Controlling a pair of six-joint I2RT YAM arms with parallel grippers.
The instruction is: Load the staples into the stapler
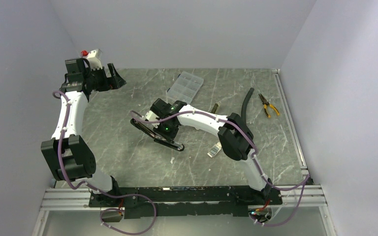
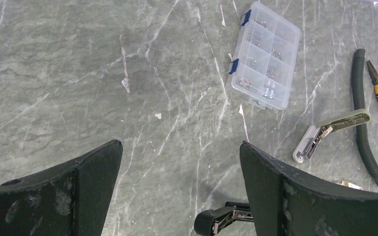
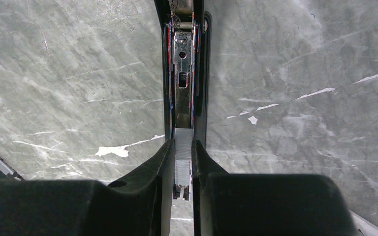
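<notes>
The black stapler [image 3: 202,88] lies opened on the table, its magazine channel [image 3: 182,101] exposed in the right wrist view. A silvery strip of staples [image 3: 182,169] sits along the channel near its end. My right gripper is shut on that strip, one fingertip at either side of it. From above, the right hand covers part of the stapler [image 1: 173,145], hiding the staples. Far off at the back left, my left gripper [image 1: 119,74] is raised and open; bare table and the black stapler's end show between its fingers in the left wrist view.
A clear compartment box [image 1: 185,87] lies at the back. An olive stapler [image 2: 344,121], dark hose [image 1: 246,103] and yellow-handled pliers [image 1: 268,105] are to the right. A small labelled box [image 1: 214,149] lies beside the right arm. The table's left half is free except for the black stapler and part of the compartment box.
</notes>
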